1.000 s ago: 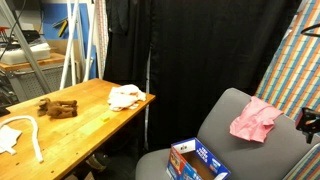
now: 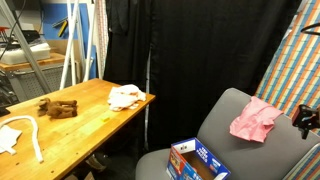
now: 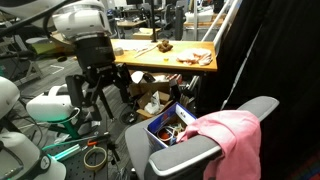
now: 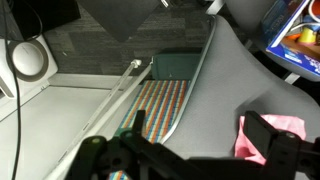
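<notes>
A pink cloth (image 2: 255, 120) lies against the backrest of the grey couch; in exterior view 2 the pink cloth (image 3: 228, 140) drapes over that backrest. On the seat stands an open blue and red box (image 2: 198, 160), with several small items inside, seen in exterior view 2 (image 3: 172, 125). My gripper is open, its two dark fingers spread wide with no object visible between them. In the wrist view it hangs above the couch, and part of the pink cloth (image 4: 283, 124) shows beyond the right finger.
A wooden table (image 2: 100, 115) at the left carries a brown stuffed animal (image 2: 58, 108), a pale cloth (image 2: 126, 96) and a white curved strip (image 2: 36, 135). Black curtains (image 2: 200, 60) hang behind the couch. A striped cloth (image 4: 160, 108) shows below the wrist camera.
Only a slight shift of the dark gripper part at the right edge of exterior view 1 shows. Cloth, box and table objects stay where they were.
</notes>
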